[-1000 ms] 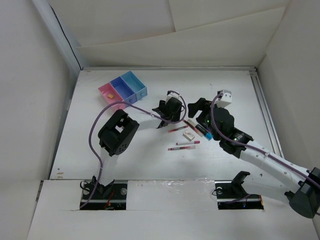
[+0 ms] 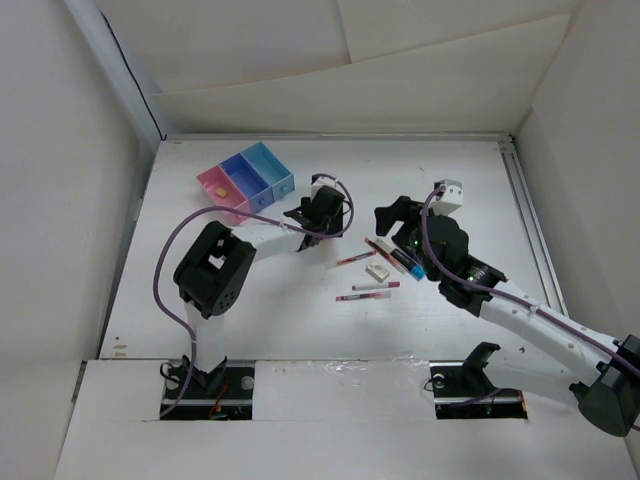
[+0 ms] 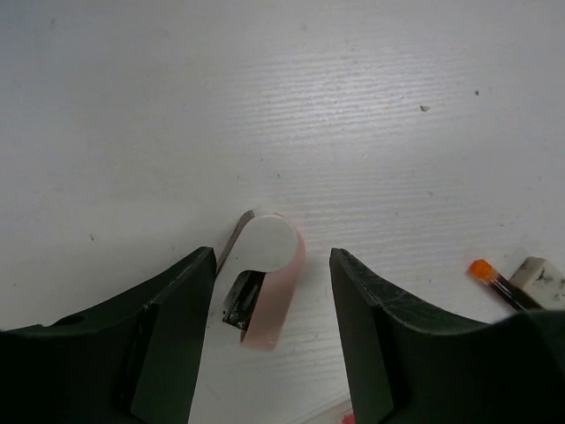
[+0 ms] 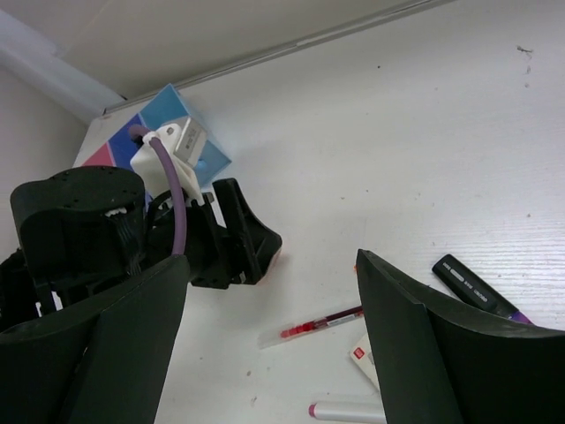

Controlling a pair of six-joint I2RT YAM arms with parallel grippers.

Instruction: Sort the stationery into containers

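Observation:
My left gripper is open over a small pink-and-white object with a black part [image 3: 278, 300], probably stationery, lying between its fingertips on the table. My right gripper hangs open above the loose stationery: pens such as a red one [image 2: 376, 286] and a red-tipped pen, a dark marker [image 4: 468, 284], and a pale eraser-like block [image 2: 377, 271]. The three-compartment container [image 2: 213, 184], pink, blue and light blue, stands at the back left, with a yellow item in the pink part.
The table [image 2: 250, 320] is clear at front left and along the back right. Walls enclose it at the back and sides. The left arm stands just right of the container.
My left gripper has moved a little left, toward the container side. The right arm and the loose stationery look unchanged.

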